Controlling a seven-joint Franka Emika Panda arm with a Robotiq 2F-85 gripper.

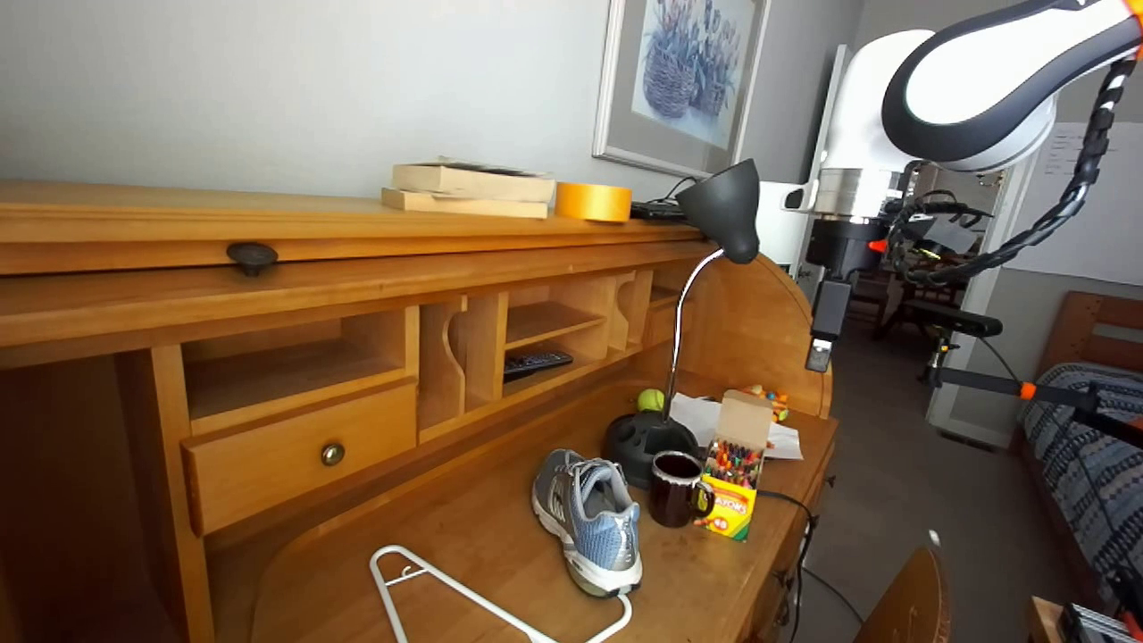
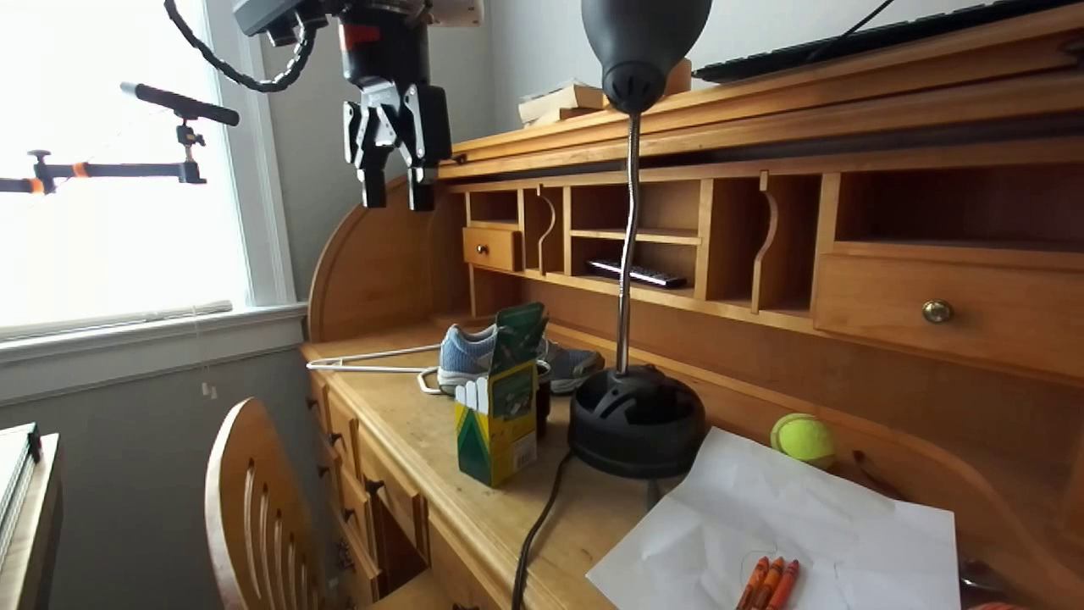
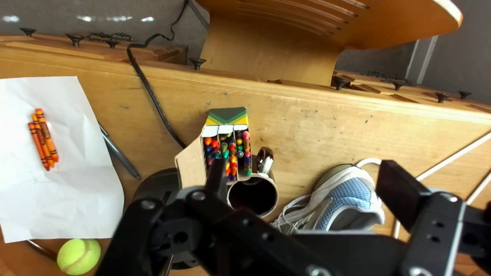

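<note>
My gripper (image 2: 397,200) hangs high above the desk, open, with nothing between its fingers. In the wrist view, its dark fingers (image 3: 399,186) stand wide apart over the desktop. Below are an open crayon box (image 3: 226,151) full of crayons, a dark mug (image 3: 253,195) touching or close beside it, and a blue-grey running shoe (image 3: 343,202). Several orange crayons (image 3: 43,140) lie on a white sheet of paper (image 3: 60,197). A yellow-green tennis ball (image 2: 803,439) rests behind the paper. Part of a white hanger (image 1: 471,595) lies by the shoe.
A black desk lamp (image 2: 637,422) rises beside the box, its head (image 1: 729,211) high up. Its cord (image 3: 154,96) crosses the desk. A remote (image 1: 536,364) sits in a cubby. A pen (image 3: 119,154) lies beside the paper. The chair (image 2: 259,508) stands at the front edge.
</note>
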